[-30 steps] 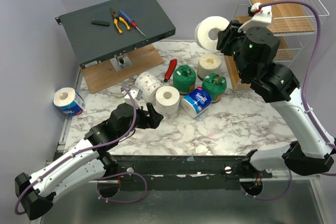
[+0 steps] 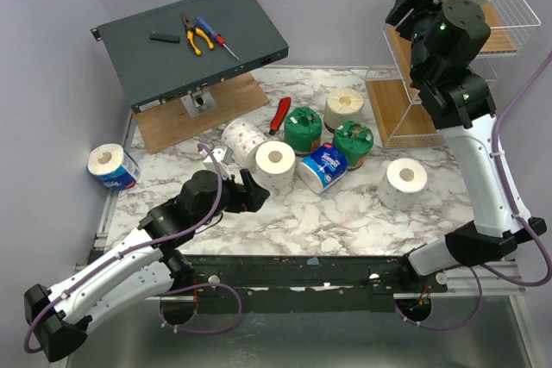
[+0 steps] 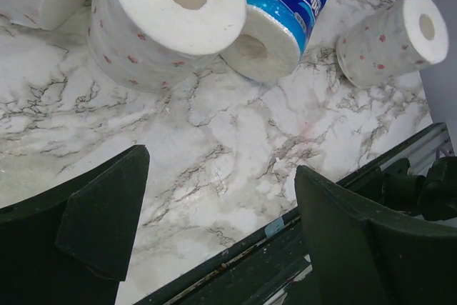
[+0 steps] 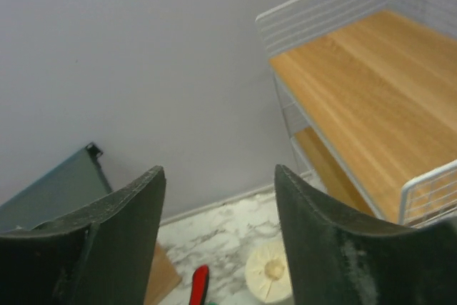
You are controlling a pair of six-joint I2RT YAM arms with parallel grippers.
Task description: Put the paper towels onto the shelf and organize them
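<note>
Beside the wire shelf (image 2: pixel 412 122) a white paper towel roll (image 2: pixel 402 184) is down at the table's right part, seen leaning in the left wrist view. High near the shelf's upper boards, my right gripper is open and empty. Another white roll (image 2: pixel 275 164), a printed roll on its side (image 2: pixel 244 140), a blue Tempo roll (image 2: pixel 323 168), two green-wrapped rolls (image 2: pixel 303 130) and a cream roll (image 2: pixel 342 107) cluster mid-table. Over bare marble in front of them, my left gripper stands open with nothing between its fingers.
A dark raised panel (image 2: pixel 191 45) carrying pliers and a screwdriver occupies the back left. A red-handled tool (image 2: pixel 280 115) lies behind the rolls. One blue-wrapped roll (image 2: pixel 113 166) sits at the far left. The front middle of the table is clear.
The white roll was at the right gripper's fingers beside the shelf; now it is down on the table's right side. My right gripper dropped the white roll from up beside the shelf, and it fell onto the table. The right gripper has shifted and is empty. The left arm looks unmoved.
</note>
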